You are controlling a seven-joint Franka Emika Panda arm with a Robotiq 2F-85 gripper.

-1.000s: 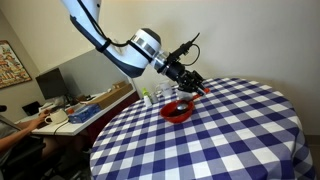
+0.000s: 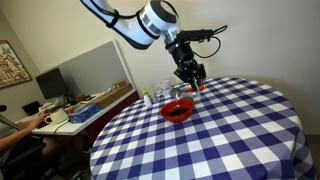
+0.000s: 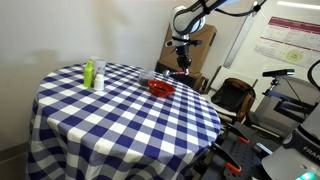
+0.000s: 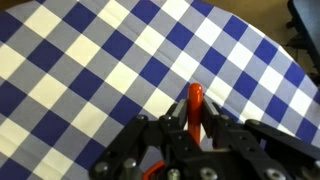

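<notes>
My gripper (image 2: 197, 85) is above the table, up and slightly right of the red bowl (image 2: 177, 111) in exterior view 1. It is shut on a slim red-orange handle (image 4: 195, 105), which stands up between the fingers in the wrist view. The handle belongs to a spoon with a silver head. Exterior view 2 shows the red bowl (image 3: 160, 90) on the table, nearer the camera than the gripper (image 3: 186, 70). A bit of the bowl's red rim (image 4: 154, 170) shows at the wrist view's lower edge.
The blue-and-white checked tablecloth (image 2: 235, 140) is clear across the front and right. A yellow-green bottle (image 3: 88, 74) and a white bottle (image 3: 99, 83) stand along one side. Behind the table are a side bench and a mug (image 2: 59, 116).
The arm has risen and become more upright, and the gripper now points down. It has lifted away from the bowl, which has stayed in place.
</notes>
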